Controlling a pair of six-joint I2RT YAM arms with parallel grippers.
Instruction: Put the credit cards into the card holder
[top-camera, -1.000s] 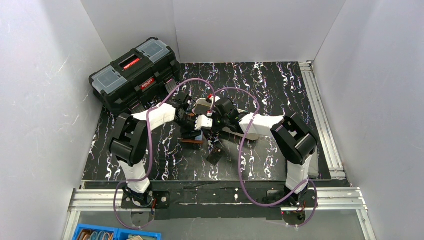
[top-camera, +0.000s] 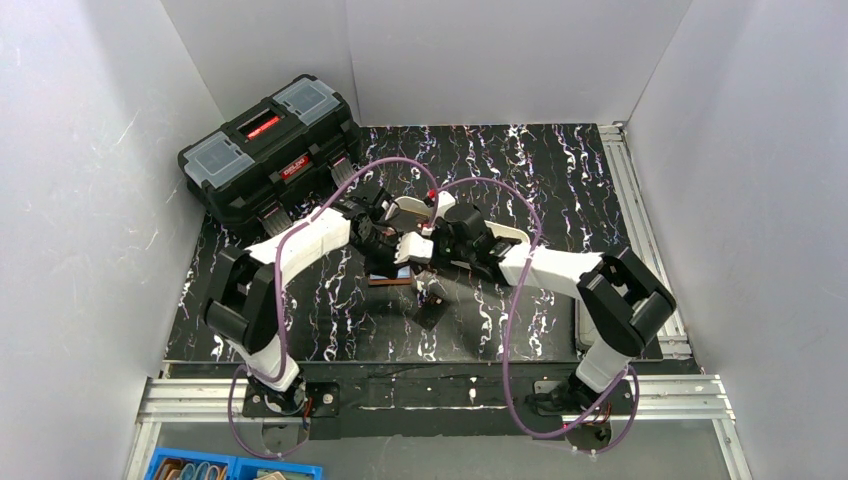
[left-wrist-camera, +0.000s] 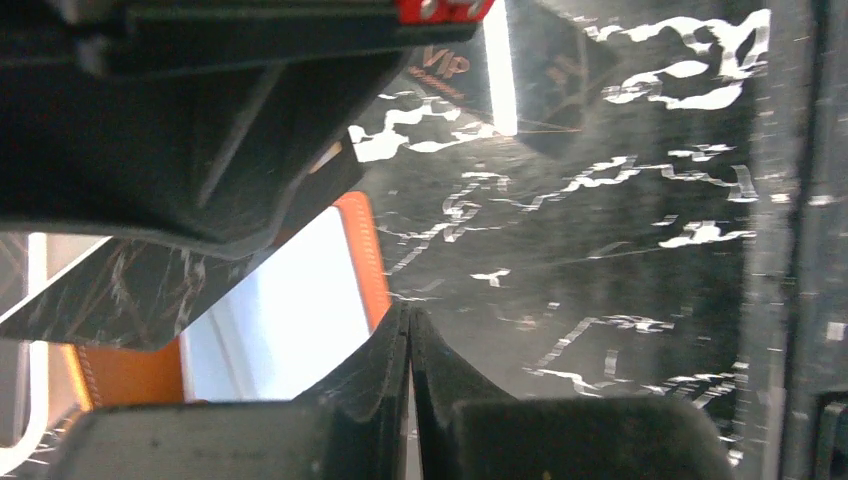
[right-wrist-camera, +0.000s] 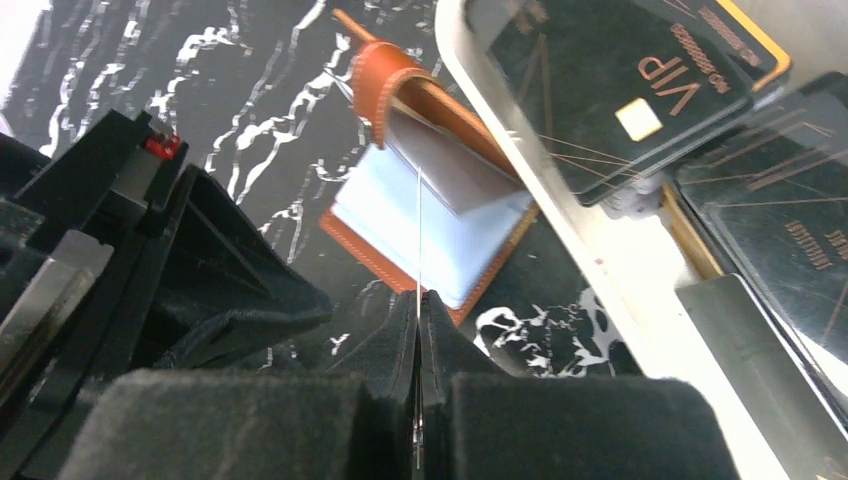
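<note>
An orange leather card holder (right-wrist-camera: 365, 255) with pale inner sleeves (left-wrist-camera: 275, 310) lies open beside a white tray (right-wrist-camera: 625, 290) of black VIP cards (right-wrist-camera: 610, 90). My left gripper is shut, its tips beside the holder; a loose black card (top-camera: 430, 312) lies on the table beyond, toward the front. My right gripper is shut over the holder, with a thin pale line at its tips, perhaps a card edge; I cannot tell whether it is held. Both grippers crowd together at the middle, hiding much of the holder from above.
A large black toolbox (top-camera: 270, 150) stands at the back left. The marble table (top-camera: 540, 160) is clear at the back right and front left. Grey walls enclose the sides and back, and metal rails run along the right edge.
Both arms have shifted slightly, the right one's elbow outward to the right and toward the front. My left gripper closed at the edge of the card holder but didn't get hold of it. The holder's visible part has moved slightly right. The loose front card is unmoved.
</note>
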